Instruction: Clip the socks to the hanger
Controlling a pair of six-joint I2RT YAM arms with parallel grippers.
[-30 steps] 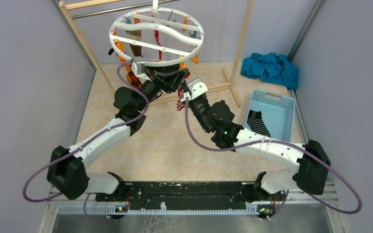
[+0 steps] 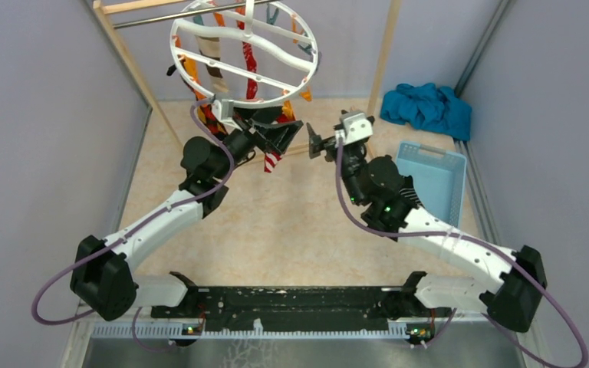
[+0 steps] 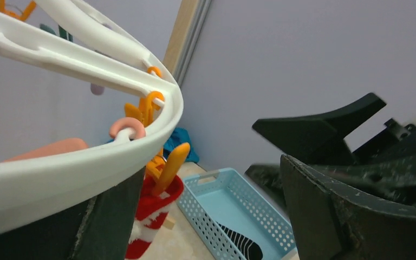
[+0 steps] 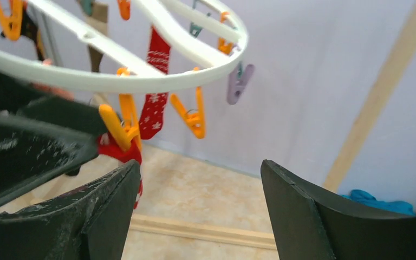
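The white round hanger point(image 2: 245, 100) holds several socks and coloured clips. My left gripper point(image 2: 284, 134) is open right under its front rim. A red-and-white striped sock point(image 3: 151, 216) hangs from an orange clip on that rim, showing between my left fingers in the left wrist view. My right gripper point(image 2: 326, 134) is open, a short way right of the hanger, with nothing between its fingers; its view shows the clip and hanger.
A blue basket point(image 2: 452, 176) with a black striped sock inside stands at the right, partly behind my right arm. A teal cloth point(image 2: 426, 107) lies at the back right. The centre floor is clear.
My right arm has moved right, away from the hanger and my left gripper. The left gripper has shifted slightly, and the striped sock hangs below the rim.
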